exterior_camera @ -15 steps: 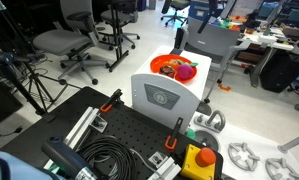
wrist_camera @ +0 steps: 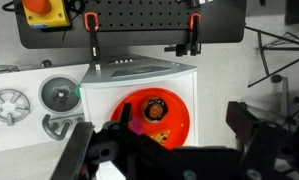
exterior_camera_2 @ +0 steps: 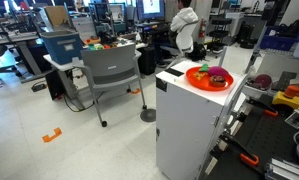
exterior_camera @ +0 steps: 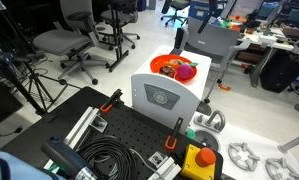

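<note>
My gripper is open, with its dark fingers spread wide on either side at the bottom of the wrist view. Between and beyond them lies a round red plate (wrist_camera: 174, 98), on the white top of a cabinet. A brown ring-shaped item (wrist_camera: 156, 108) sits on the plate, near an orange wedge (wrist_camera: 162, 136) and a magenta item (wrist_camera: 136, 127) partly hidden by the gripper. Exterior view 2 shows the magenta item (exterior_camera_2: 219, 75) toward the plate's far side and a small green item (exterior_camera_2: 204, 68) toward its back. Nothing is held between the fingers.
Beside the cabinet are a small sink (wrist_camera: 59, 95) with a faucet and stove burners (wrist_camera: 9, 104). A yellow box with a red button (exterior_camera: 200, 162) stands on the dark perforated base (exterior_camera: 139, 130). A grey chair (exterior_camera_2: 111, 72) stands on the open floor.
</note>
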